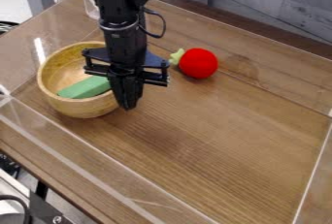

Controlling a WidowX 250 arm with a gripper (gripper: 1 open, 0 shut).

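My gripper [126,100] is low at the right front rim of a tan wooden bowl [62,68], its fingers shut, with nothing seen between them. A green object [84,90] lies in the bowl, partly hidden behind the black gripper body. A red round object with a green top, like a tomato [199,63], sits on the table right of the gripper, apart from it.
The wooden table [220,150] is bare across the front and right. A pale, partly hidden object stands at the back left behind the arm. A black cable lies at the lower left edge.
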